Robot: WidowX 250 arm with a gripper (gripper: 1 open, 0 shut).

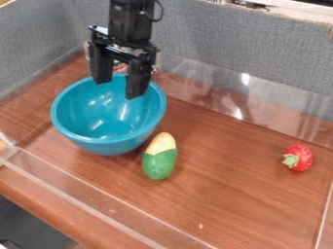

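My black gripper (pixel 119 78) hangs over the back part of a blue bowl (pixel 109 126), its fingers apart and nothing visible held between them. A toy corn (pixel 160 158), yellow on top and green below, lies on the wooden surface just right of the bowl. A red strawberry (pixel 298 158) sits at the right. A small object behind the gripper is mostly hidden.
Grey padded walls (pixel 235 53) and clear plastic edging bound the wooden table (pixel 228 195) at back, left and front. The middle and front right of the table are clear.
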